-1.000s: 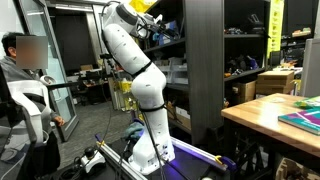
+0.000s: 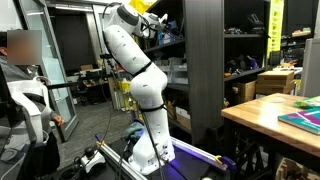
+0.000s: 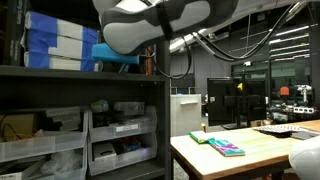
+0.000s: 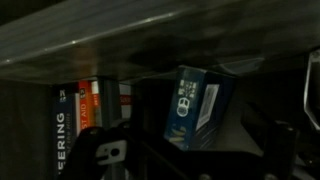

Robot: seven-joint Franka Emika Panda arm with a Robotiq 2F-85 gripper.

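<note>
In the wrist view, a dark blue box or book [image 4: 197, 103] with white lettering and a pale label stands in the gap below a shelf edge [image 4: 150, 35]. My gripper is open, its dark fingers spread to either side of that box, with nothing visibly held. Left of it stand several upright books, among them one with an orange spine [image 4: 87, 103]. From outside, the white arm [image 2: 150, 90] reaches up to the upper shelving. The fingers are too hard to make out in the exterior views.
The dark shelf unit [image 3: 75, 74] holds clear plastic bins [image 3: 120, 128] lower down and blue-and-white boxes [image 3: 68, 45] above. A wooden table [image 2: 265, 118] bears colourful flat items [image 2: 303, 119]. A person [image 2: 30, 95] sits at the far left.
</note>
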